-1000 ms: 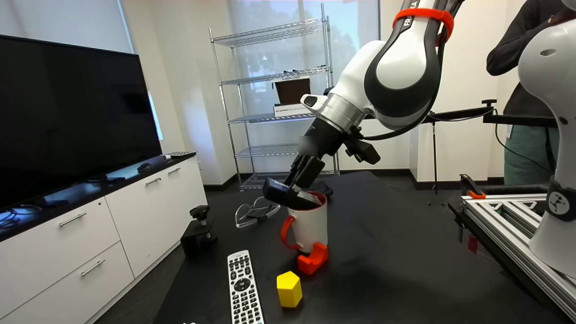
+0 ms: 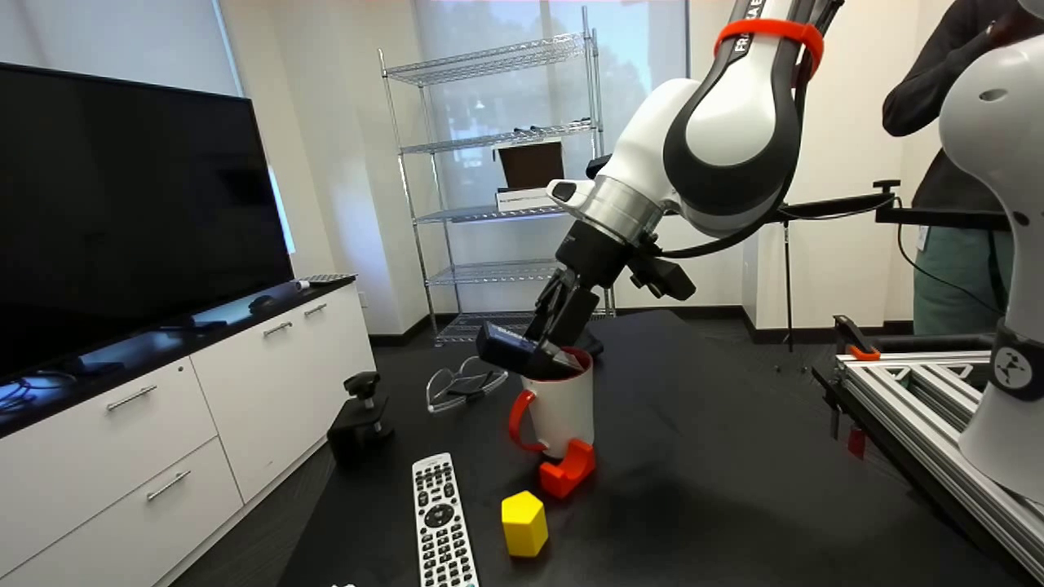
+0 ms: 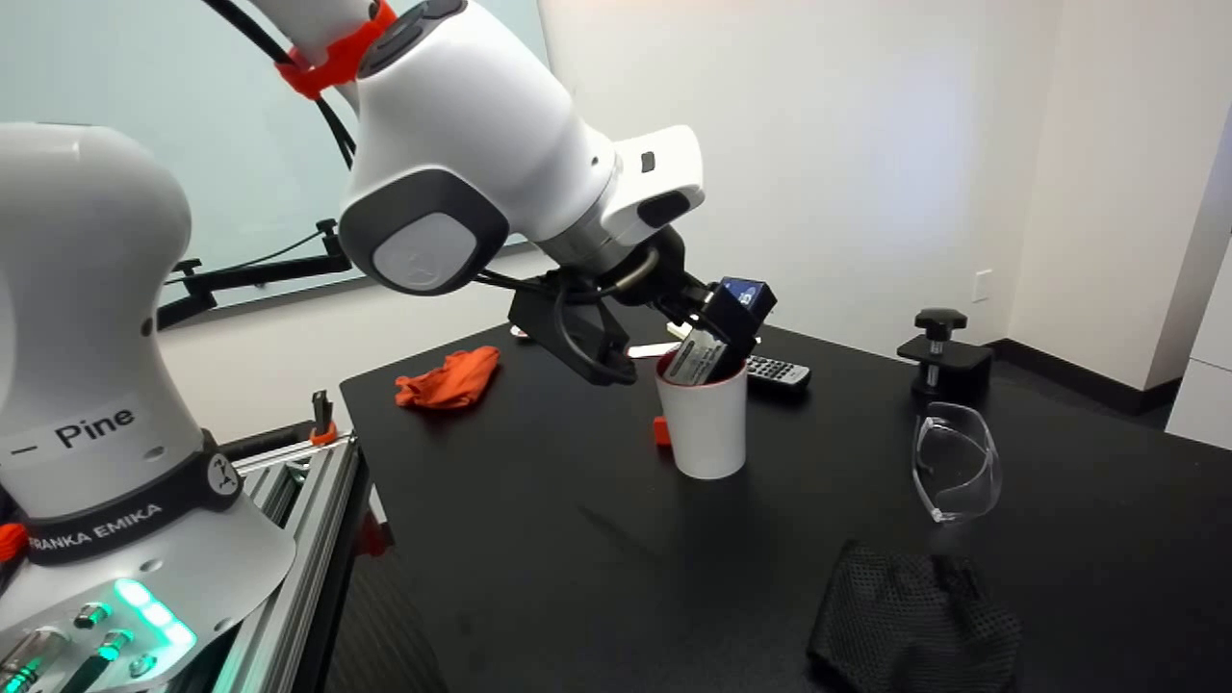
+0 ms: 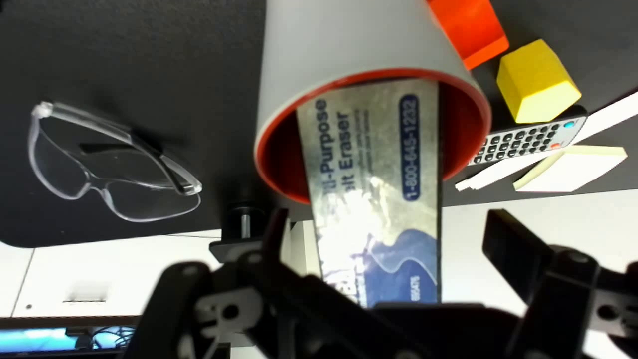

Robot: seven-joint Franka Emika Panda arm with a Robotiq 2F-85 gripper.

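Note:
A white mug (image 2: 567, 419) with a red inside and red handle stands upright on the black table. Tilted in its mouth rests a boxed eraser (image 4: 368, 155), a blue and silver pack whose label reads "Eraser"; its upper end sticks out past the rim (image 3: 701, 357). My gripper is open, its fingers (image 4: 515, 251) spread wide to either side of the pack's outer end, with a gap showing on both sides in the wrist view. The pack's lower end is hidden inside the mug.
Beside the mug lie a red-orange block (image 2: 568, 469), a yellow block (image 2: 524, 523) and a remote (image 2: 443, 520). Clear glasses (image 3: 956, 462), a black clamp (image 3: 948, 356), a black mesh cloth (image 3: 912, 618) and an orange cloth (image 3: 448, 379) lie farther out. The table's right side is free in exterior view 1.
My gripper has moved slightly down and opened wider around the eraser pack. The pack and the mug look unmoved.

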